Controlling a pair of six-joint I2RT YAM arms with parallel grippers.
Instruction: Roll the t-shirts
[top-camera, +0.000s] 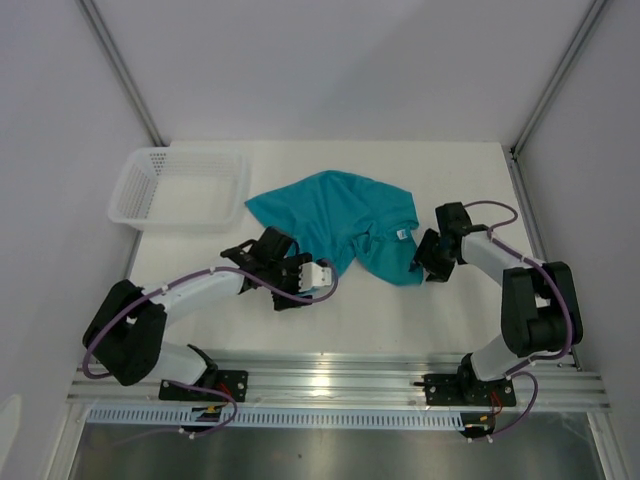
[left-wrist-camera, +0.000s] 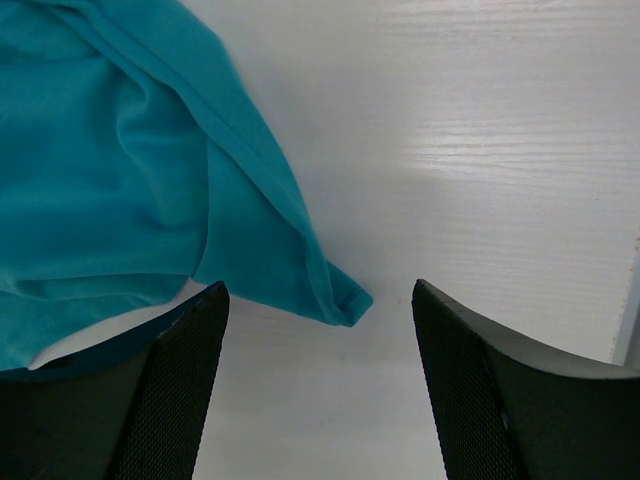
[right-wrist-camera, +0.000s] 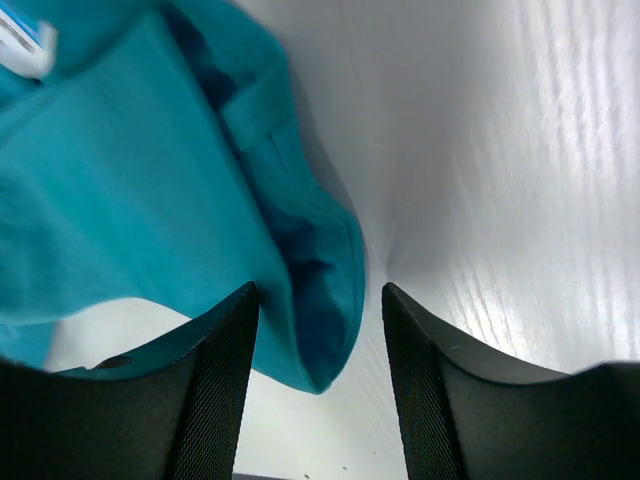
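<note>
A teal T-shirt (top-camera: 335, 208) lies crumpled and spread on the white table, with a small white label showing near its right side. My left gripper is open above the shirt's lower left corner; in the left wrist view that pointed corner lies between and beyond its parted fingertips. At the shirt's lower right corner my right gripper also stands open. Its left fingertip overlaps the cloth in the right wrist view, and a folded flap (right-wrist-camera: 325, 300) shows in the gap. Whether either gripper touches the fabric I cannot tell.
A white plastic basket (top-camera: 180, 215), seemingly empty, stands at the back left. Bare table (top-camera: 370, 320) stretches in front of the shirt and to its right. Walls close off both sides and the back.
</note>
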